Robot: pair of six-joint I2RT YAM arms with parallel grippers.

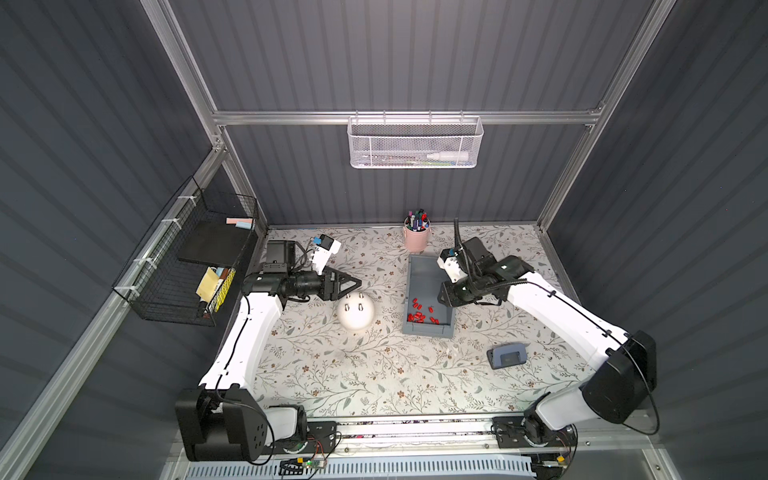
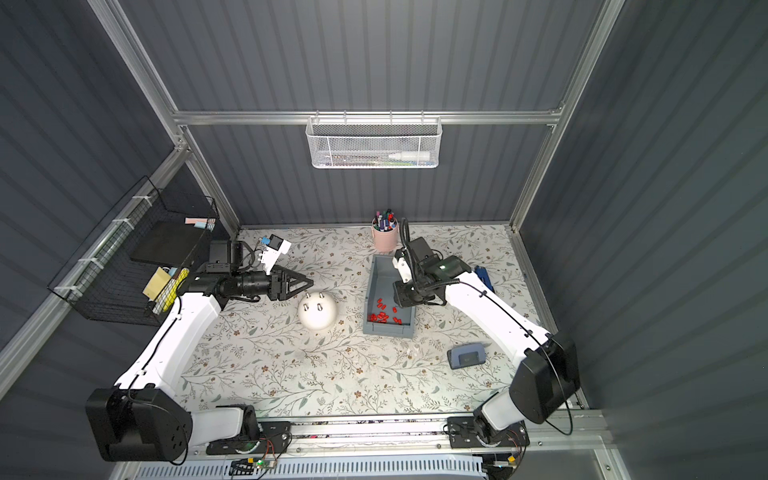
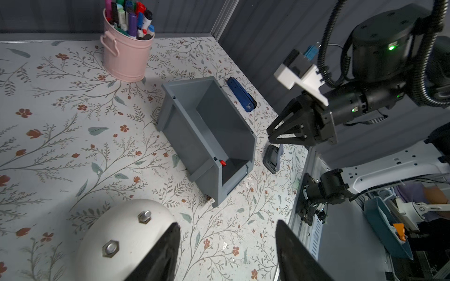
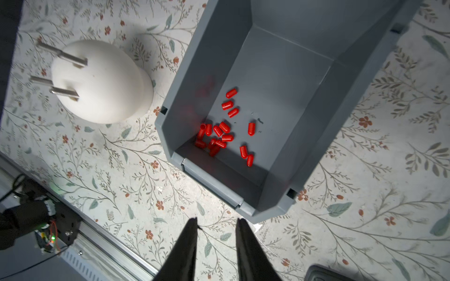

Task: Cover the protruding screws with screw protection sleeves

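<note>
A white dome (image 1: 356, 317) with upright metal screws stands left of a grey bin (image 2: 372, 284). Small red sleeves (image 4: 251, 128) lie in the bin, mostly bunched at its front. My left gripper (image 1: 352, 282) is open above the dome's back, with nothing between its fingers. My right gripper hangs over the bin area, its fingers part open and empty, pointing down toward the bin.
A pink pen cup (image 1: 415, 238) stands behind the bin. A blue-grey object (image 1: 506, 356) lies at front right, a blue one (image 3: 241, 93) at back right. A wire basket (image 1: 192, 256) hangs on the left wall.
</note>
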